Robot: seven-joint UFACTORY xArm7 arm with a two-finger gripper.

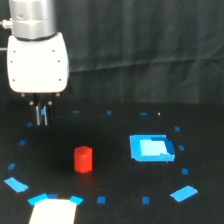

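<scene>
At the upper left, my gripper [41,120] points down from its white hand, well above and to the left of a red block [83,159]. Its two thin fingers hang close together against the dark background, and whether they are open or shut is too small to make out. Nothing distinct shows between them. The red block stands alone on the black table, apart from the gripper. Right of the block lies a blue square [136,149] with a white patch [153,147] in its middle.
Small blue tape marks dot the black table. Larger blue strips [184,193] lie at the right and lower left. A pale, bright square object [52,212] sits at the bottom left edge. Table space between the red block and the blue square is clear.
</scene>
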